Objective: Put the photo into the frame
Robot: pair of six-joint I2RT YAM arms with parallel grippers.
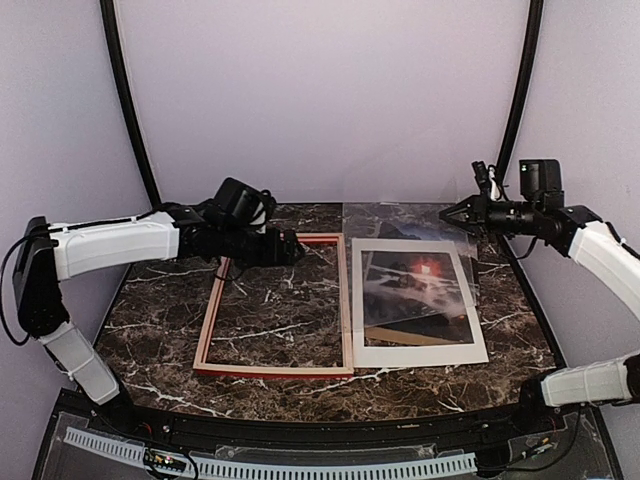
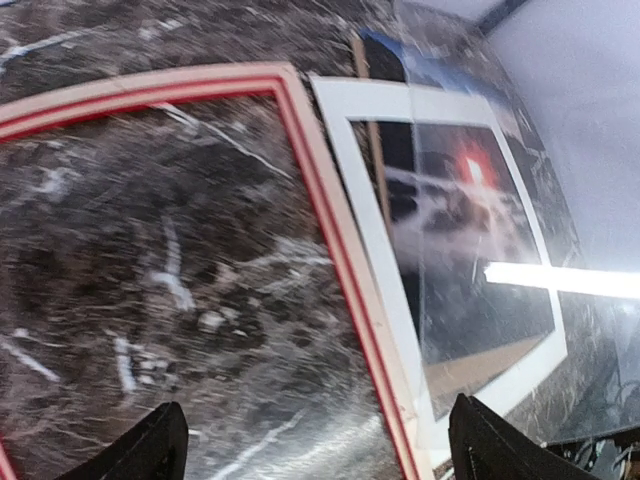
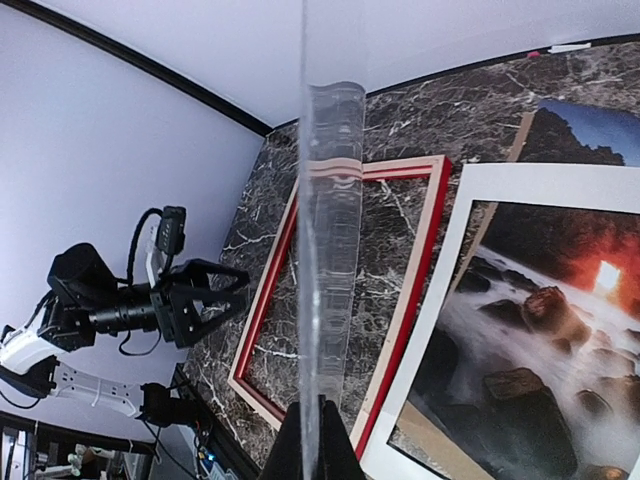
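Observation:
The red-edged wooden frame lies empty on the left of the marble table, its right side beside a white mat with a sunset-over-rocks photo showing inside. My left gripper hangs over the frame's upper right part, its fingers apart and empty in the left wrist view. My right gripper is raised at the back right, shut on a clear sheet, which hangs edge-on in the right wrist view and over the mat in the top view.
Another picture with blue sky lies partly under the mat at the back. Marble table is bare inside the frame. Side and back walls enclose the workspace.

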